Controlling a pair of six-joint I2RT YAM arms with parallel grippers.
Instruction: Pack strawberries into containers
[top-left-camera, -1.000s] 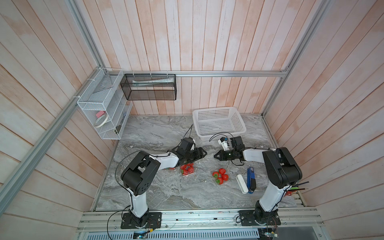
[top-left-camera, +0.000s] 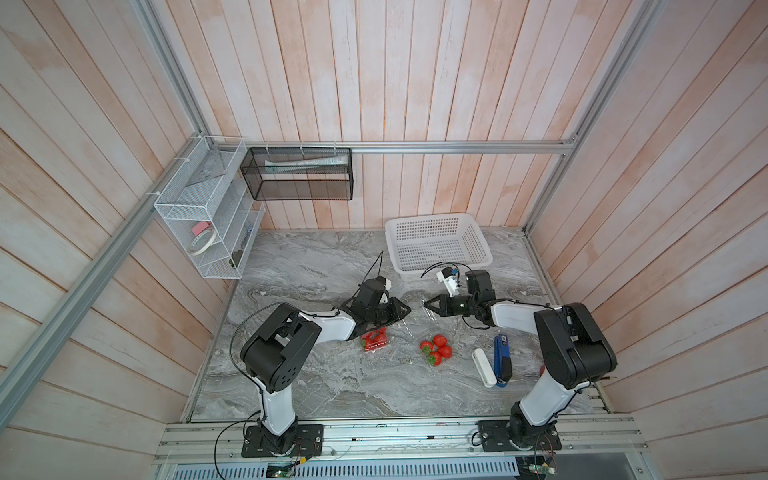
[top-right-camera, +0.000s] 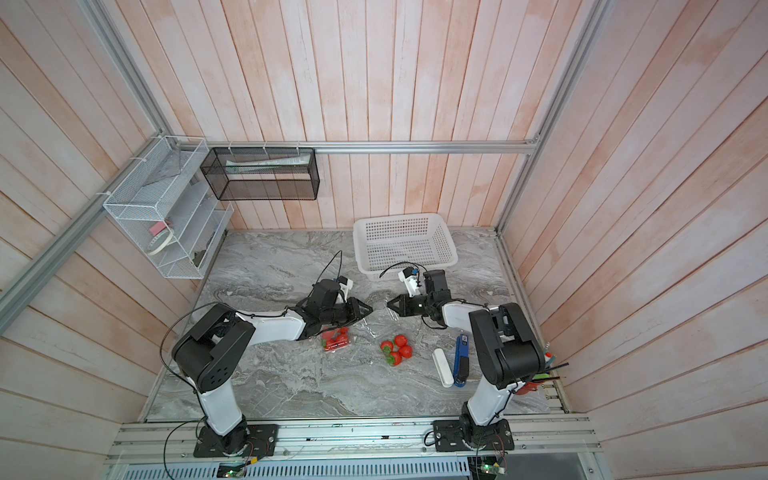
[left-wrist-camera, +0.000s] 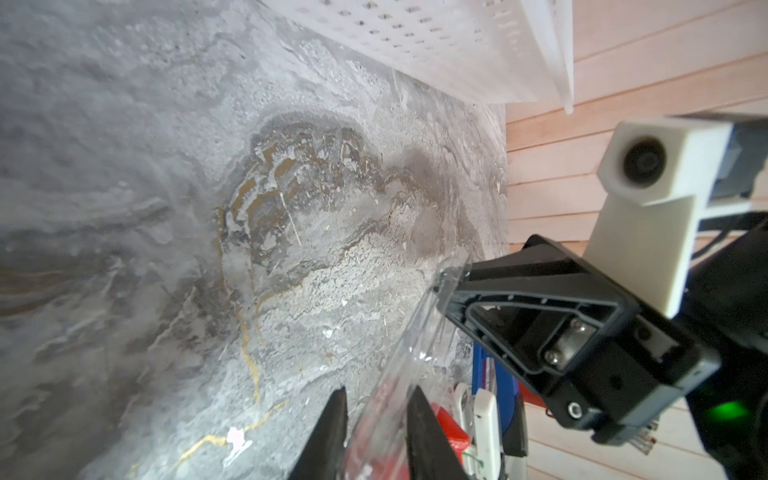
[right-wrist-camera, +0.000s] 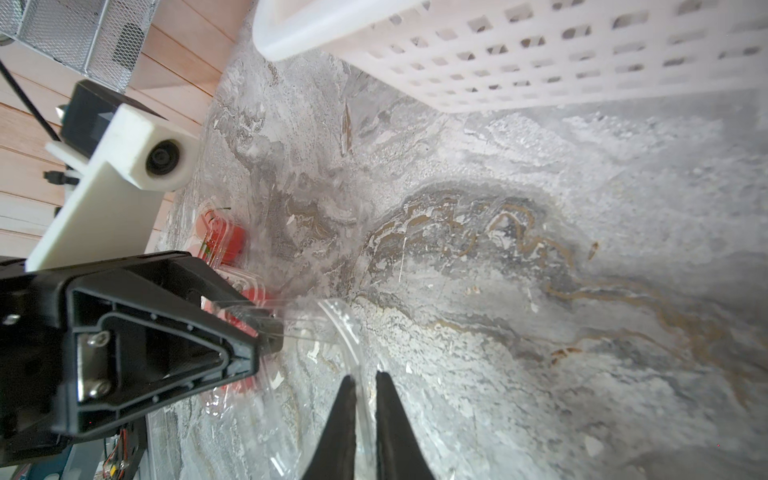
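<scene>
Near the table's middle, several strawberries (top-left-camera: 436, 349) sit close together below my grippers; clear plastic (top-left-camera: 428, 308) rises from their container between the arms. The left wrist view shows this clear plastic container (left-wrist-camera: 392, 412) running between the fingers of my left gripper, which are apart. Over on the right, my right gripper has its fingers close together with a clear plastic edge (right-wrist-camera: 348, 328) at them; whether they grip it does not show. A second clear pack of strawberries (top-left-camera: 373, 339) lies just below the left gripper's body.
A white perforated basket (top-left-camera: 438, 244) stands behind the grippers. To the right lie a white oblong object (top-left-camera: 484, 368) and a blue object (top-left-camera: 501, 360). The table's front middle is clear.
Clear plastic now shows more plainly between the grippers. Earlier, the right forearm moved a little.
</scene>
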